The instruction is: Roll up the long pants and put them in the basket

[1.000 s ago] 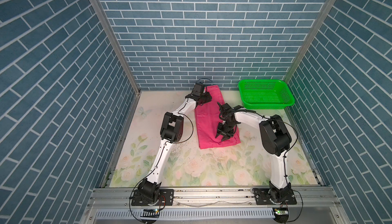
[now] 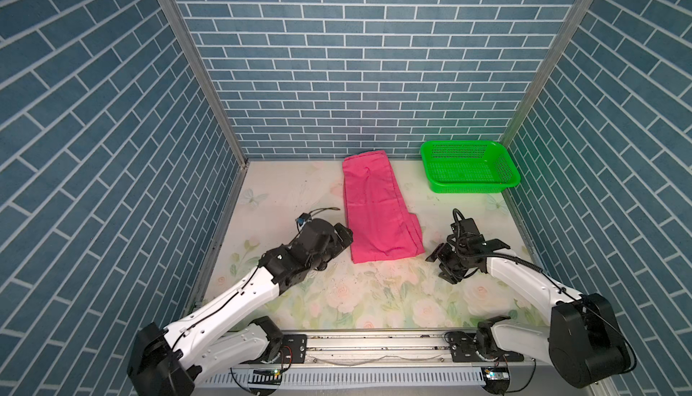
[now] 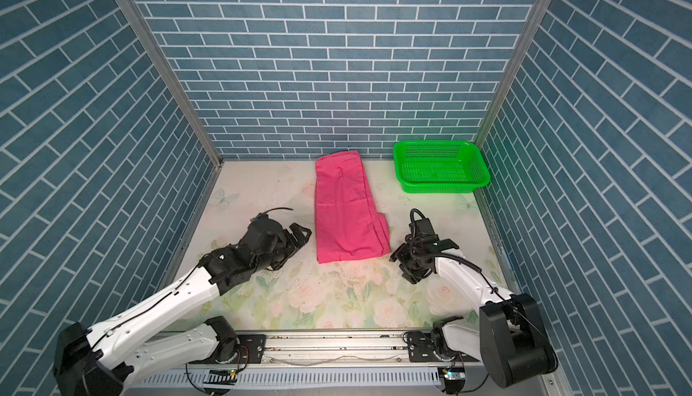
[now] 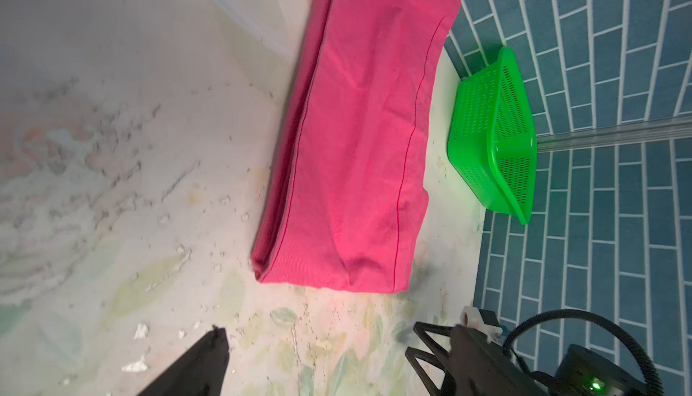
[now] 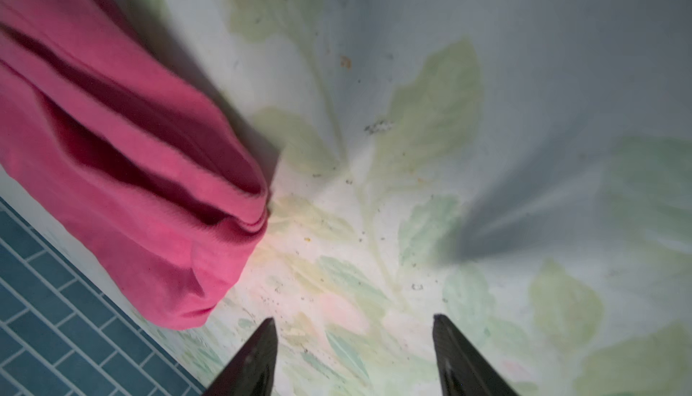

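The pink pants (image 2: 375, 212) lie flat on the table as a long strip, one end toward the back wall and the other toward the front. A small layer sticks out at the front right. In the left wrist view the pants (image 4: 360, 129) show stacked layers along one edge. Just left of their front part stands my left gripper, open and empty. Beyond their front right corner is my right gripper, its fingers apart over bare table. In its view the pants' (image 5: 165, 201) folded edge lies off to the left. Neither gripper touches the cloth.
A green basket (image 2: 468, 168) stands empty at the back right, against the wall. Bare flowered table (image 2: 375, 302) stretches in front of the pants and to their left. Tiled walls close in the back and both sides.
Both arms have drawn back toward the front. My left gripper came from the pants' back end, and the right one moved off them to the front right. The pants have kept their place.
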